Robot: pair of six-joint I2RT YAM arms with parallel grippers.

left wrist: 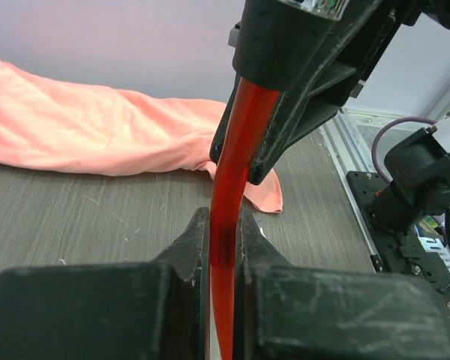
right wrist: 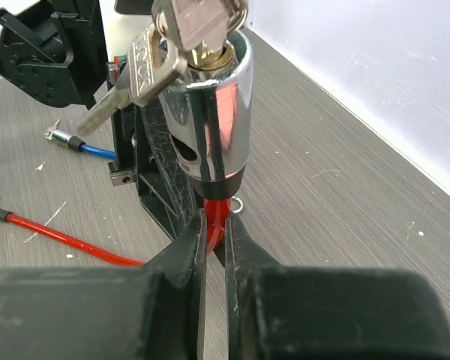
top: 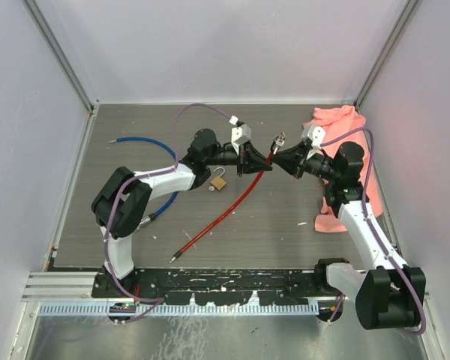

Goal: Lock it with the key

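A red cable lock (top: 223, 214) hangs from its lock head (top: 278, 141) near the middle of the table, its free tip toward the front. In the right wrist view the chrome lock head (right wrist: 210, 139) stands upright, with keys (right wrist: 156, 71) at its top. My right gripper is shut on the red cable just under the head's black collar. Slightly lower, my left gripper is shut on the same cable. Both grippers nearly touch in the top view. How deep the key sits is hard to see.
A brass padlock (top: 218, 182) lies beneath the left arm. The blue cable lock (top: 164, 206) curves along the left side. Pink cloth (top: 334, 118) covers the right edge, partly behind the right arm. Clear table lies toward the back and front right.
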